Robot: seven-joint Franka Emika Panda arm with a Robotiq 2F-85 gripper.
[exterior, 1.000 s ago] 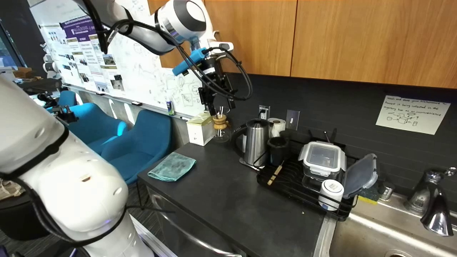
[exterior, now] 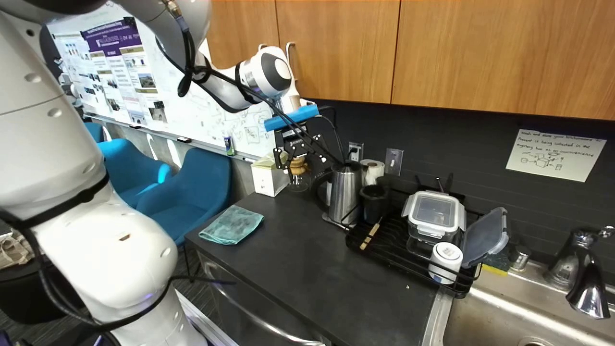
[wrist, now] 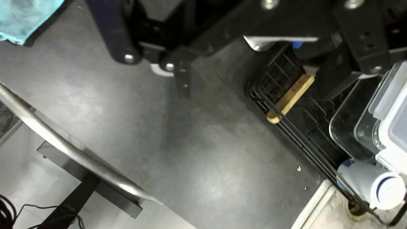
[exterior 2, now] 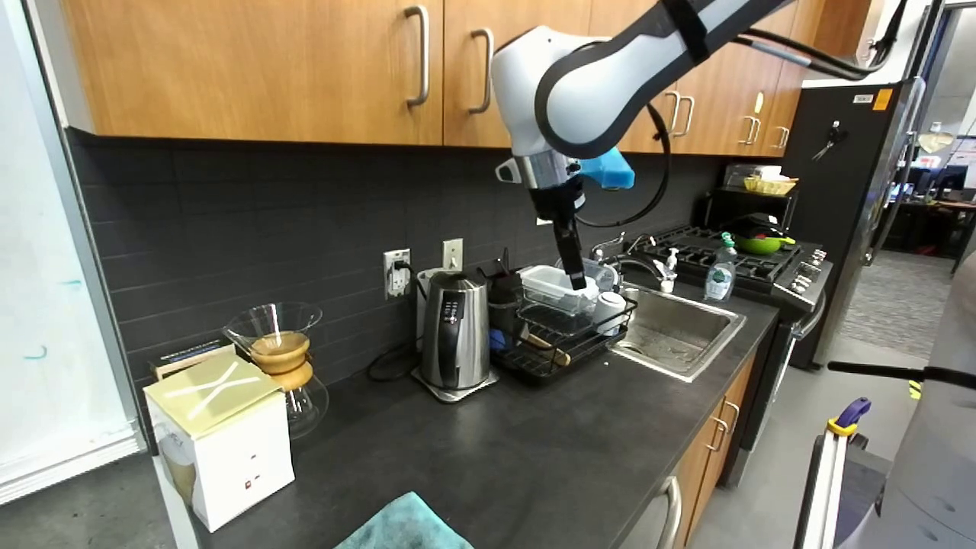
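Observation:
My gripper (exterior: 286, 166) hangs in the air above the counter, near the kettle (exterior: 344, 190) in exterior view 1. In the wrist view the black fingers (wrist: 183, 82) stand wide apart, so it is open, with the dark counter (wrist: 152, 126), the teal cloth and the rack with its clear container and white cup below. A teal cloth (exterior: 231, 224) lies on the counter's left end. The black dish rack (wrist: 301, 141) holds a wooden-handled spatula (wrist: 292, 97), a clear container with a white-rimmed lid (exterior: 433, 213) and a white cup (exterior: 445, 262).
A white box (exterior 2: 219, 439) and a glass coffee maker (exterior 2: 285, 361) stand at the counter's left end. Wooden cabinets (exterior 2: 265, 69) overhang the back. The sink (exterior 2: 682, 334) lies right of the rack. Mid-counter is clear.
The arm's wrist has turned and come lower, with the blue piece on it shifting right and down in exterior view 1. The counter objects have stayed put.

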